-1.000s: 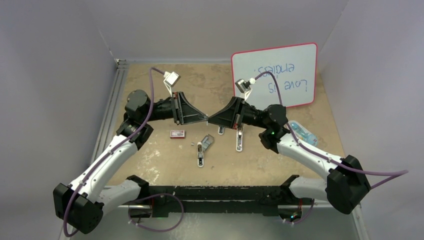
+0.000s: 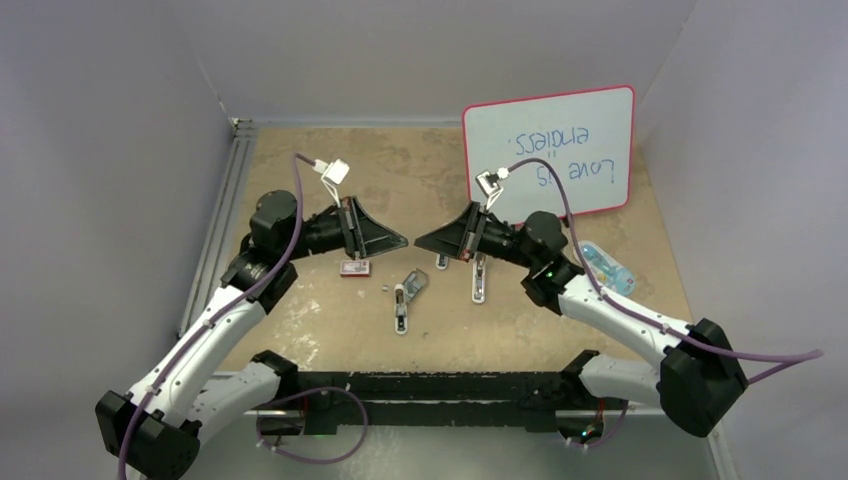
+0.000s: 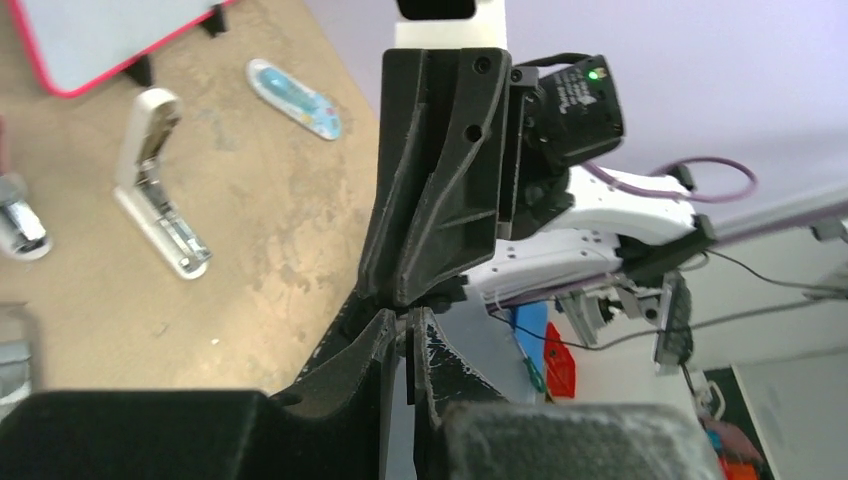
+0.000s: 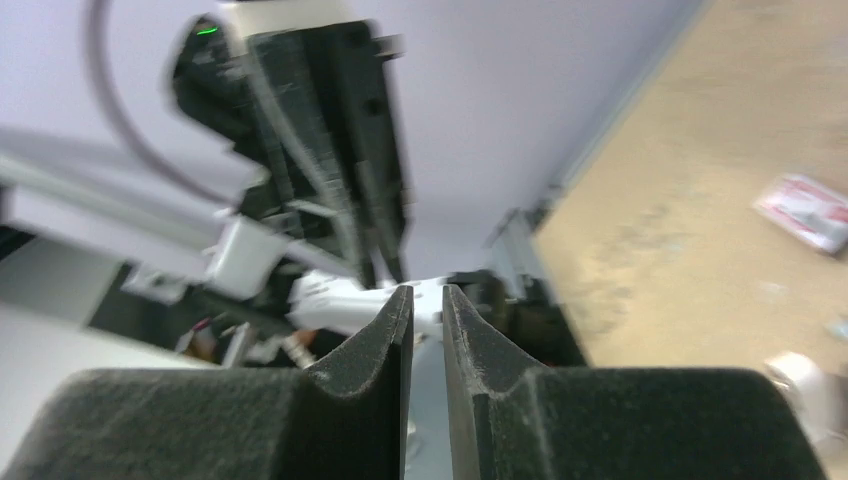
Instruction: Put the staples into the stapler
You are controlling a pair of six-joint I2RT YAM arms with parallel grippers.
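Observation:
Fingertip to fingertip, the two grippers hang above the middle of the table, a small gap between them. My left gripper (image 2: pixel 404 243) is shut; in the left wrist view a small greyish sliver, apparently the staples (image 3: pixel 402 336), shows between its fingertips. My right gripper is slightly open, with a narrow empty gap between its fingers. An open white stapler (image 3: pixel 155 200) lies below, its top raised; from above, this stapler (image 2: pixel 479 284) is partly covered by the right gripper. Another white stapler (image 2: pixel 401 312) lies nearer the front.
A red staple box (image 2: pixel 355 268) lies left of the staplers, and a grey piece (image 2: pixel 415 284) beside the front one. Part of a third stapler (image 2: pixel 442 262) shows under the right gripper. Whiteboard (image 2: pixel 600 125) and blue-white case (image 2: pixel 606 267) occupy the right side.
The fingertips have drawn slightly apart, and the right gripper's fingers are slightly parted.

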